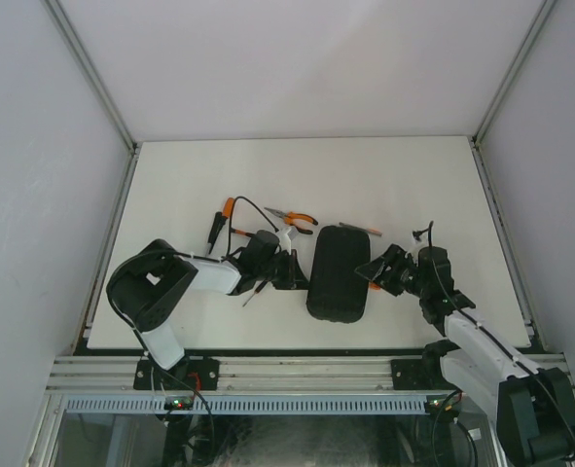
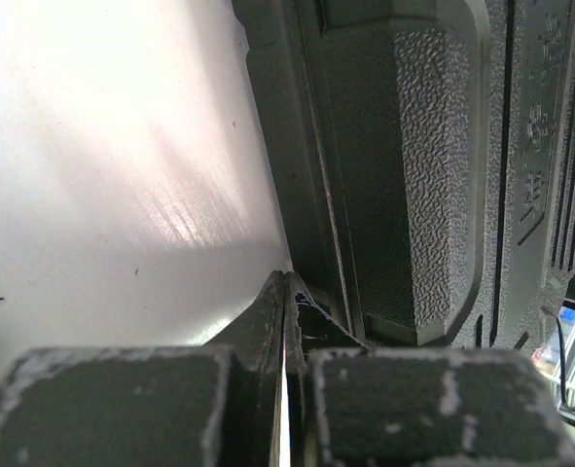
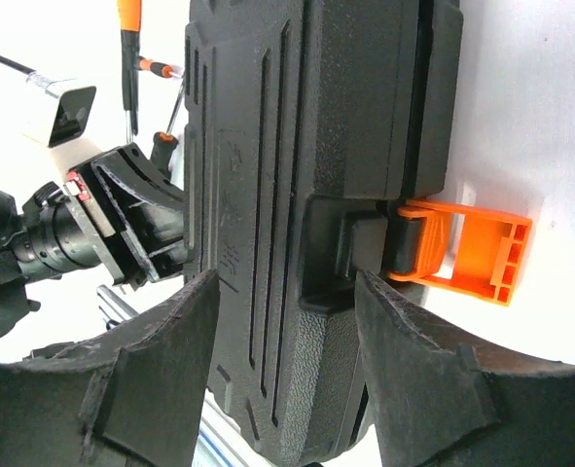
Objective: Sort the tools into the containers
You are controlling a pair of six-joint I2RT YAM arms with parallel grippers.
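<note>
A closed black tool case (image 1: 339,275) lies on the white table between my two arms. In the right wrist view its orange latch (image 3: 491,255) sticks out from the right side. My right gripper is part open above that edge, its fingers apart over the case with nothing held between them. My left gripper is shut, its tips at the opposite long side of the case (image 2: 355,175); nothing shows between them. Orange-handled pliers (image 1: 292,216) lie behind the case, and a screwdriver with a black-and-orange handle (image 1: 226,209) is off to the left.
An orange-ended tool (image 1: 361,230) lies just behind the case. A thin screwdriver (image 1: 255,293) is beside my left gripper, in front. The table's back strip and far right are clear.
</note>
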